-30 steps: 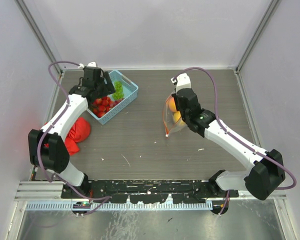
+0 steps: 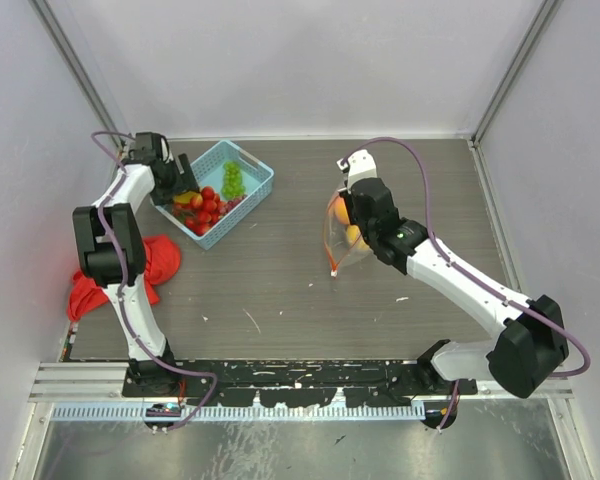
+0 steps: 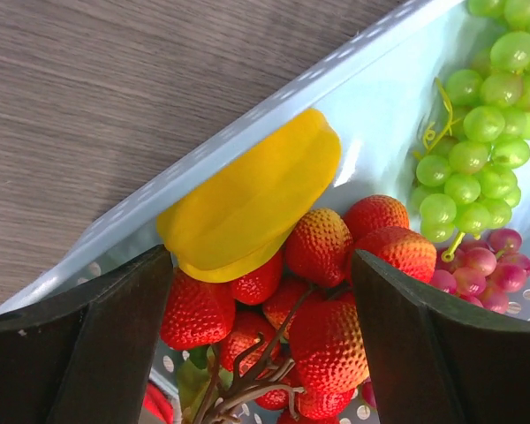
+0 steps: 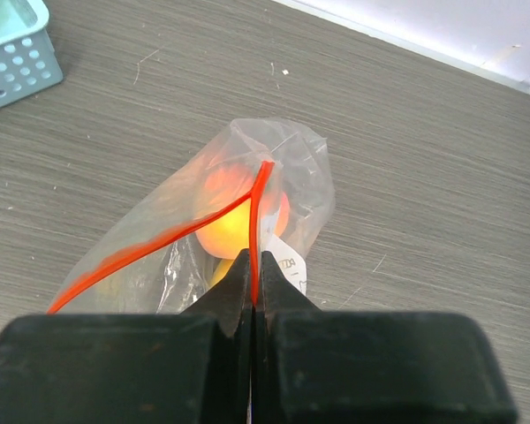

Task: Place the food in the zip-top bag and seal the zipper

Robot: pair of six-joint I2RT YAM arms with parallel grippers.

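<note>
The clear zip top bag (image 4: 291, 155) with its orange zipper edge (image 4: 132, 253) lies on the table, its mouth parted. Inside it are an orange round fruit (image 4: 225, 199) and a yellow one (image 2: 354, 236). My right gripper is shut on the bag's orange edge. At the left, a light blue basket (image 2: 263, 189) holds a yellow food piece (image 3: 256, 194), red strawberries (image 3: 322, 340), green grapes (image 3: 481, 124) and pinkish grapes (image 3: 484, 272). My left gripper stands open over the basket, its fingers either side of the strawberries and the yellow piece, gripping nothing.
A red cloth (image 2: 160, 262) lies in front of the basket, beneath and beside the left arm. The table (image 2: 270, 270) between basket and bag is clear. White walls stand close on the left, back and right.
My left gripper has moved left and slightly away from the grapes, over the basket's left corner. The basket has shifted slightly left. The right arm and bag are nearly still.
</note>
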